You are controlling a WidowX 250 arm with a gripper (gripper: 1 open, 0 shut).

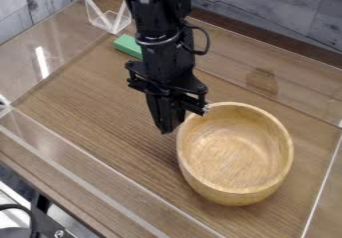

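The black robot arm comes down from the top of the camera view, its gripper (163, 120) hanging low over the wooden table, just left of a light wooden bowl (234, 169). Whether the fingers are open or shut, and whether anything is between them, I cannot tell. The bowl looks empty.
A green object (128, 45) lies behind the arm at the upper left, partly hidden by it. The table (80, 132) is clear to the left and front. A cable runs at the lower left corner.
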